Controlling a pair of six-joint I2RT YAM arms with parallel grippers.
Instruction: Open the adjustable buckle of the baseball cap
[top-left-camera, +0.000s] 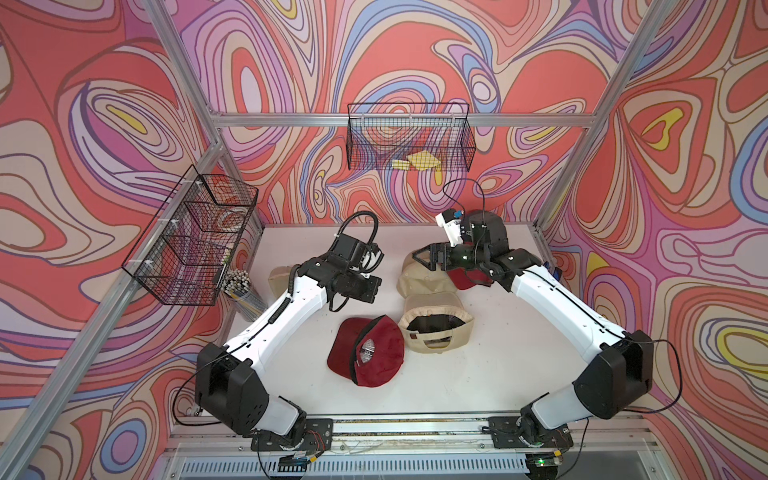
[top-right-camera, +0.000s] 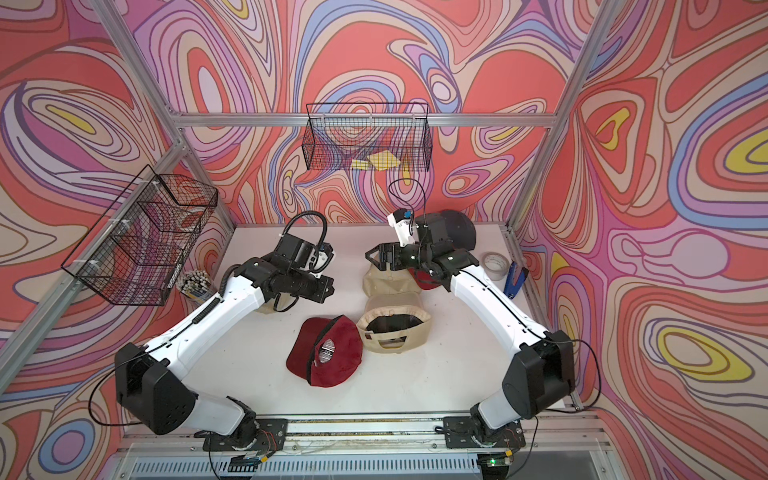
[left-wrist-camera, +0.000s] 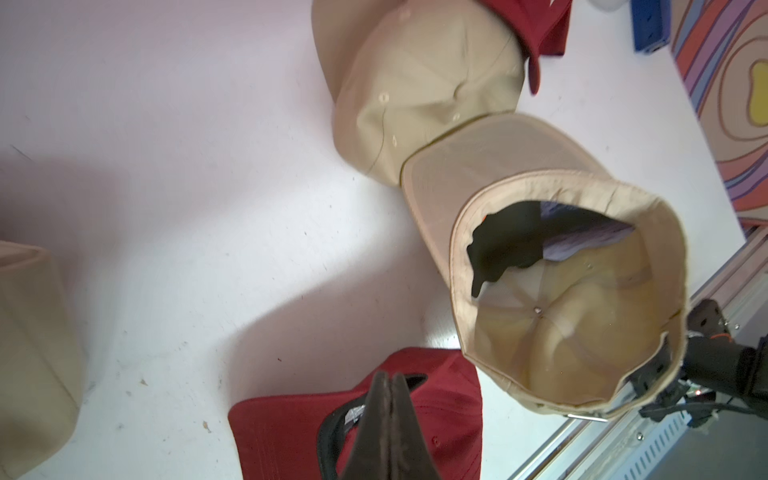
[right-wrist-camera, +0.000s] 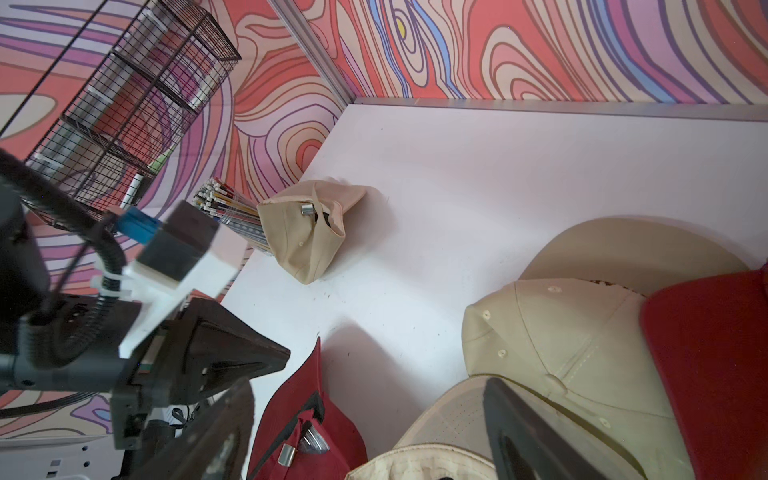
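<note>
A dark red cap (top-left-camera: 382, 356) lies at the front of the table with its black inner band (top-left-camera: 357, 352) showing. Small metal hardware (right-wrist-camera: 285, 454) glints at its opening in the right wrist view. My left gripper is shut with nothing between its fingers; the cap is outside them, clear of the tips and below in the left wrist view. From above, that gripper (top-left-camera: 377, 289) hangs behind the cap. My right gripper is open and empty, over the beige caps. Whether the cap's buckle is fastened cannot be made out.
Beige caps (top-left-camera: 436, 312) stand close to the red cap's right, one opening upward. Another red cap (top-right-camera: 425, 279) is behind them. A further beige cap (right-wrist-camera: 300, 232) sits at the left beside a holder of pencils (right-wrist-camera: 228, 209). The table's front strip (top-left-camera: 456, 392) is bare.
</note>
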